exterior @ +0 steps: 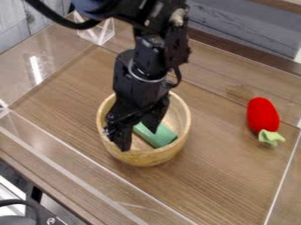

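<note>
My black gripper [139, 134] reaches down from the top of the camera view into a light wooden bowl [153, 158]. Its fingers stand open. A green object [159, 137] lies in the bowl between and behind the fingers, partly hidden by them; whether they touch it I cannot tell.
A red object with a pale green tip [262, 115] lies on the wooden table [217, 176] to the right. The table is mostly clear on both sides of the bowl, with a dark gap and cables at the lower left edge.
</note>
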